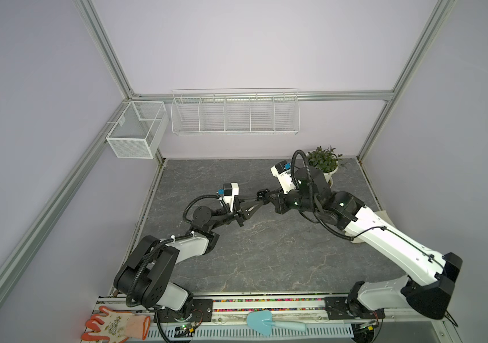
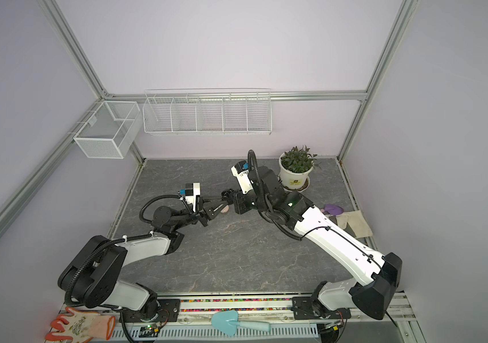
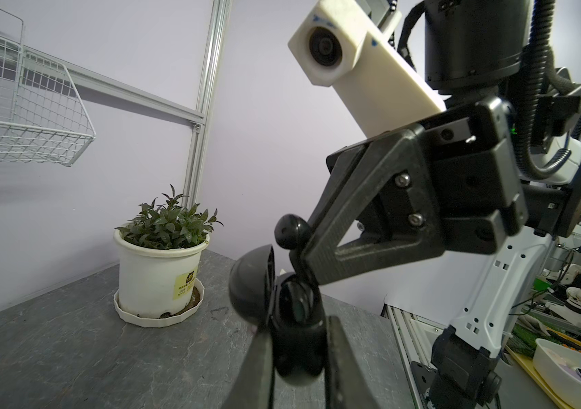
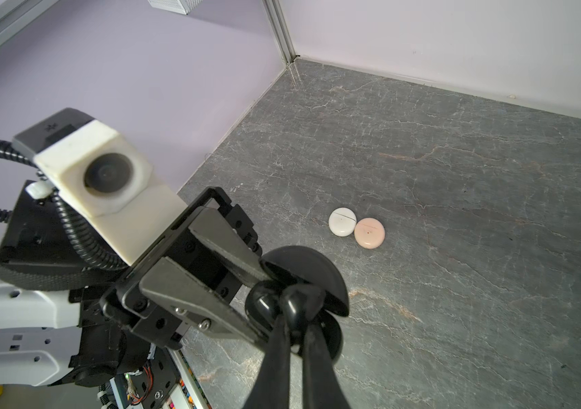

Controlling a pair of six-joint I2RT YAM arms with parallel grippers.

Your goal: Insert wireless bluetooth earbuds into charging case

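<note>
The glossy black charging case [image 3: 298,344] is clamped between the fingers of my left gripper, its rounded lid [image 3: 251,283] swung up. A hollow with a shiny inside shows in its top. My right gripper is shut at the case's mouth, with a black earbud [image 4: 302,303] at its fingertips. From the left wrist view, the earbud's round head [image 3: 292,231] stands above the case, beside the right fingers [image 3: 365,211]. How far the earbud's stem reaches into the case is hidden. Both grippers meet above the table in the top left view.
A white round piece [image 4: 342,222] and a pink one [image 4: 369,233] lie on the grey table [image 4: 467,272]. At the back right stands a potted plant [image 2: 295,168]; a cloth [image 2: 358,224] and a purple item [image 2: 333,209] are at the right edge. An orange-and-white glove and a light blue trowel lie along the front edge.
</note>
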